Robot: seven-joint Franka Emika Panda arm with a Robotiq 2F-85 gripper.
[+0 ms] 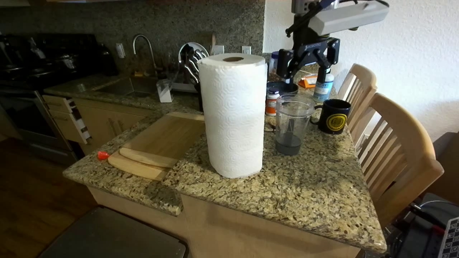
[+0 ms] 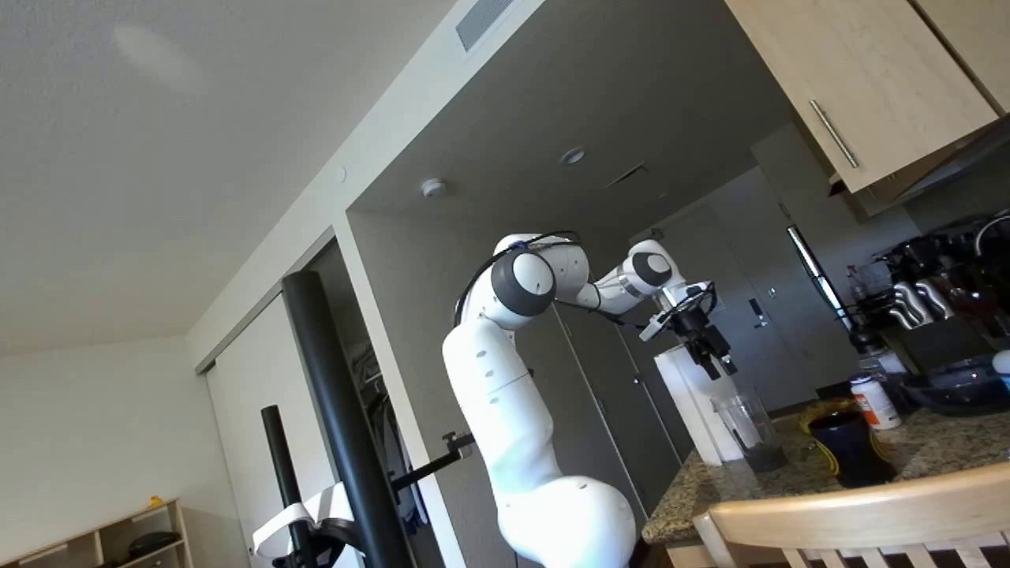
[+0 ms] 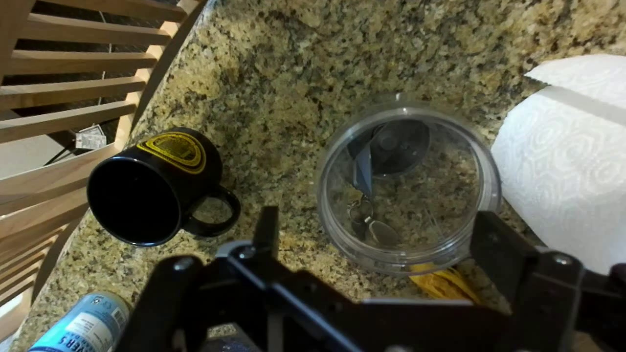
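Open and empty, my gripper hangs above the counter with its fingers pointing down. Below it in the wrist view is a clear plastic cup (image 3: 409,264), its round rim lying mostly between and ahead of the fingertips. A dark blade-like piece shows inside the cup. Exterior view 1 has my gripper (image 1: 304,76) higher than the cup (image 1: 292,124) and apart from it. To the wrist view's left stands a black mug (image 3: 199,158) with a yellow emblem, its handle turned toward the cup.
A tall paper towel roll (image 1: 234,120) stands close beside the cup. Behind are a white and orange bottle (image 1: 271,103), a dark bowl (image 1: 286,88) and a blue bottle (image 1: 322,90). Wooden chairs (image 1: 393,142) line the counter's right edge. The front right counter (image 1: 314,193) is clear.
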